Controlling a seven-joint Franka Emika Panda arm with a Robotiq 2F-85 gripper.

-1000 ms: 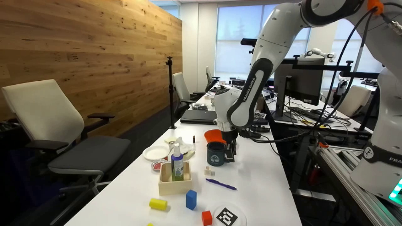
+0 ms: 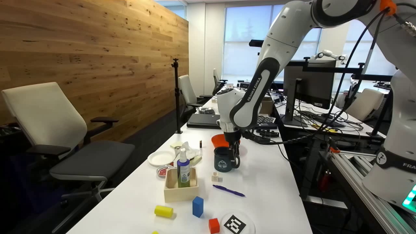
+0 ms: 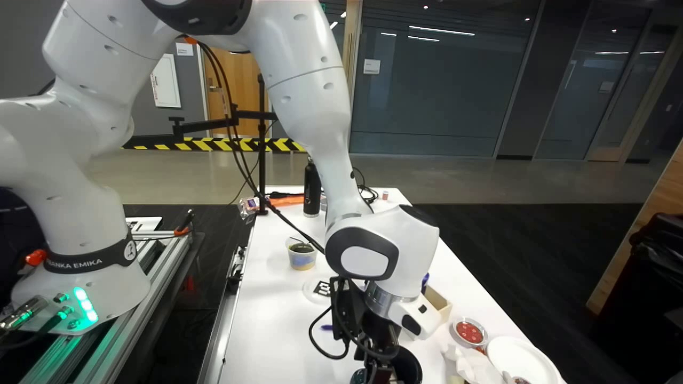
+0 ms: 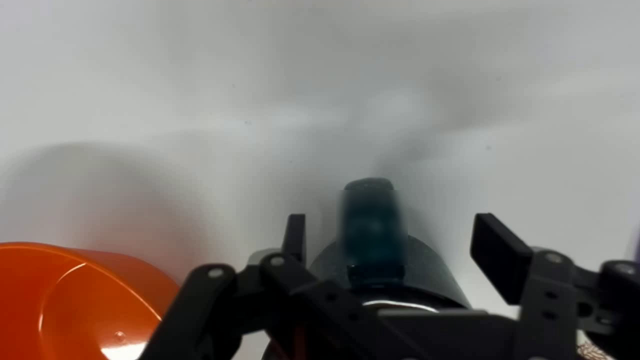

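Note:
A dark teal mug (image 2: 222, 160) stands upright on the white table, a pale logo on its side. My gripper (image 2: 235, 159) is low at the mug's handle side. From the wrist view, the mug's handle (image 4: 374, 231) lies between the spread fingers of my gripper, with a gap showing on both sides. The fingers are open and hold nothing. In exterior view 2 the mug's dark opening (image 3: 408, 368) shows at the bottom edge, and the arm hides much of the rest.
An orange bowl (image 2: 219, 140) sits close behind the mug. Small wooden blocks (image 2: 215, 177) and a purple pen (image 2: 228, 190) lie in front. To the left are a wooden box (image 2: 181, 193) with a spray bottle (image 2: 183, 171) and a white plate (image 2: 161, 158). The table's right side is clear.
In exterior view 1 the arm and gripper have shifted a little left, closer to the mug and partly over its handle side. The mug and the other objects stay where they were.

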